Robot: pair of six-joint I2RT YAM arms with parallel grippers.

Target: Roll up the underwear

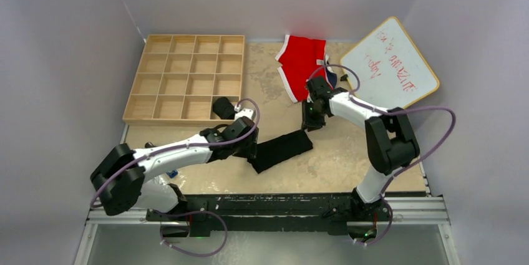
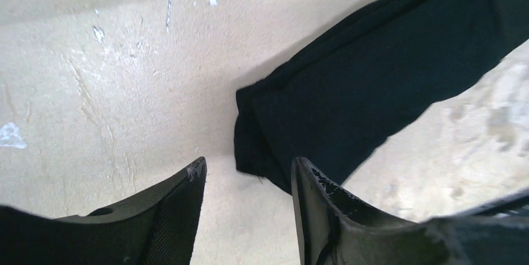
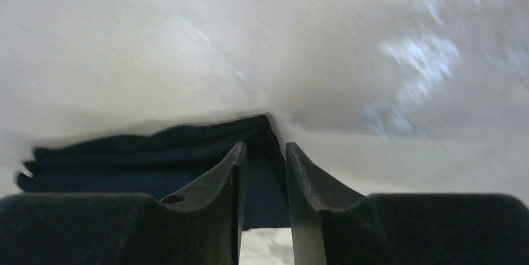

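The underwear [image 1: 282, 151] is a black folded strip lying slantwise on the table. Its left end, a loosely layered edge [image 2: 252, 146], lies just ahead of my left gripper, whose fingers stand apart with bare table showing between them; the right-hand finger [image 2: 305, 196] overlaps the cloth's edge. At the strip's other end is my right gripper, its fingers a little apart. The black cloth's corner [image 3: 262, 171] shows in the gap between them, and no grip on it is visible.
A wooden compartment box [image 1: 187, 77] stands at the back left, with a black roll [image 1: 224, 108] in one compartment. Red cloth [image 1: 304, 59] and a whiteboard [image 1: 392, 65] lie at the back right. Table around the strip is clear.
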